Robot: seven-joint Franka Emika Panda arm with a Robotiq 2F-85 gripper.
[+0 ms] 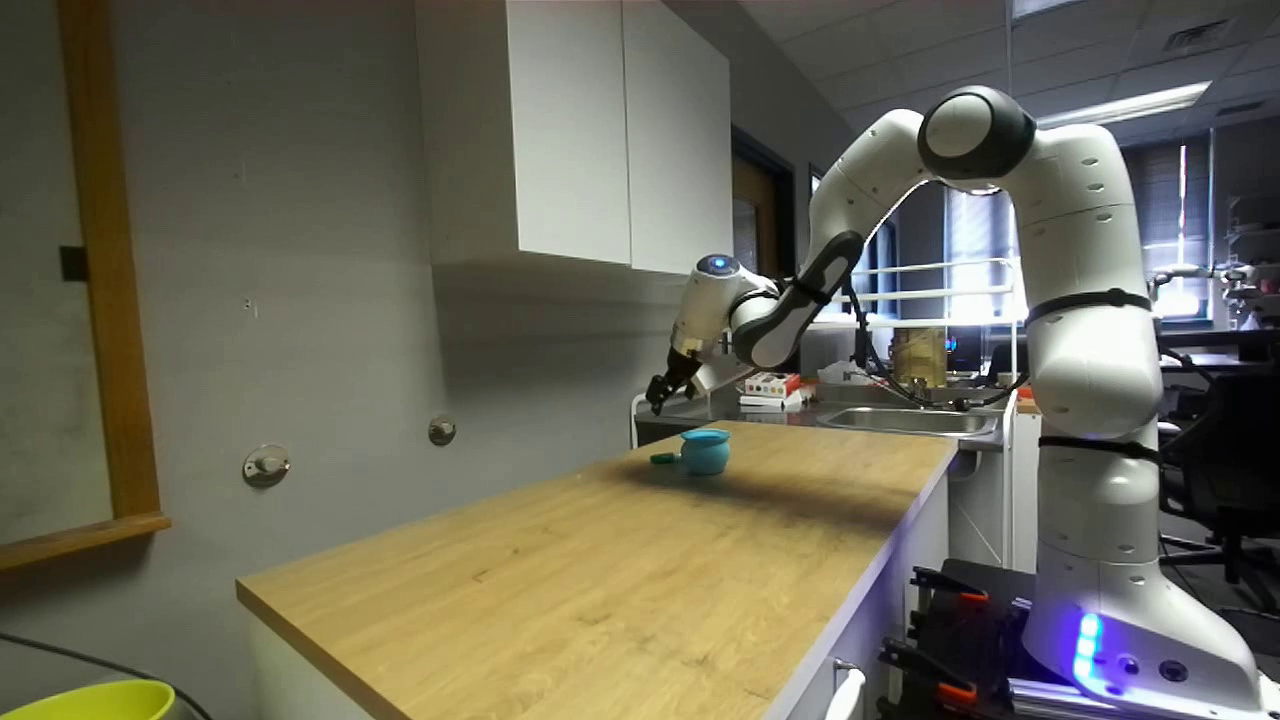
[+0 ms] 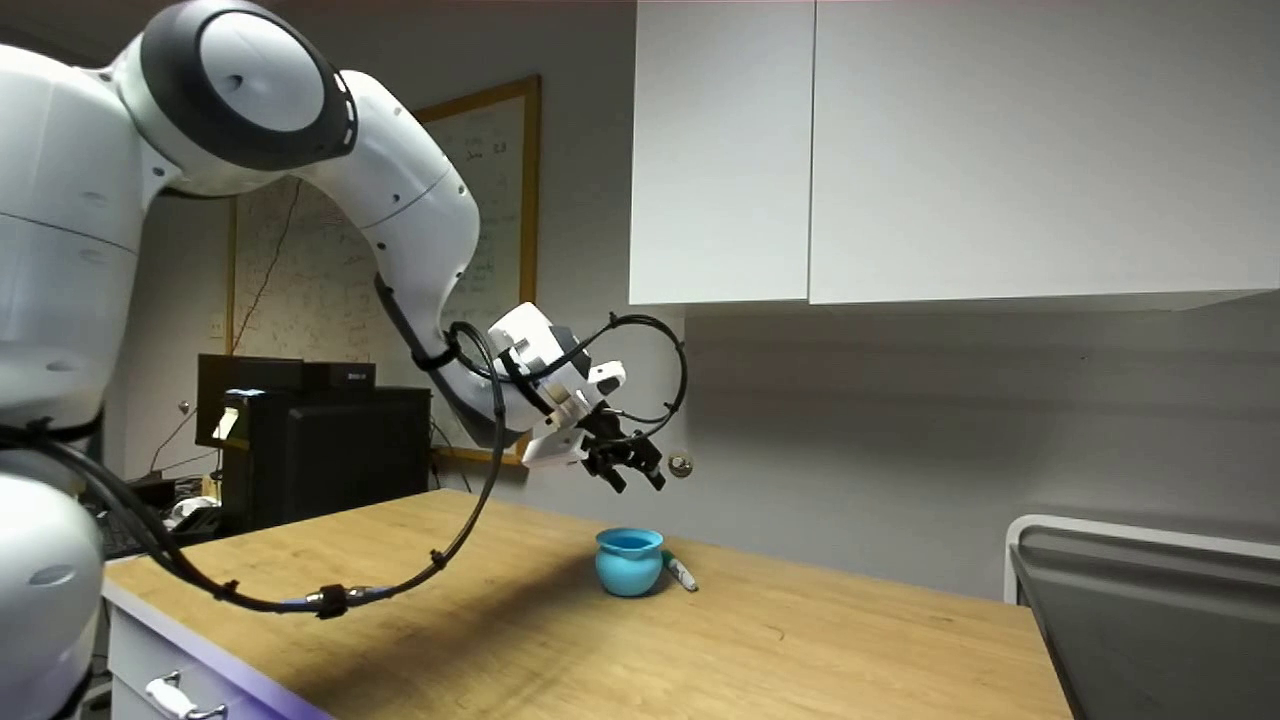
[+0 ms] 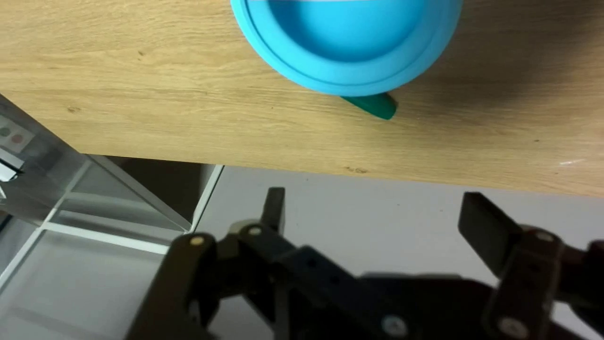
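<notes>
A turquoise pot (image 2: 629, 563) stands upright on the wooden counter. Beside it on the wall side, a white marker (image 2: 685, 578) with a green end lies on the wood. The wrist view shows the wide rim of the pot (image 3: 334, 76) at the top, with only the marker's green end (image 3: 378, 106) showing from under it. My gripper is open, its black fingers far apart and nothing between them. From the side, the gripper (image 2: 637, 480) hangs tilted above the counter, higher than the pot and a little toward the wall, touching neither pot nor marker.
White cabinets (image 1: 618, 132) hang on the wall above the counter. Beyond the counter's far end lies a sink (image 1: 908, 420), with boxes (image 1: 770, 386) near it. Most of the wooden counter (image 1: 564, 546) is bare. The wall runs close along its back edge.
</notes>
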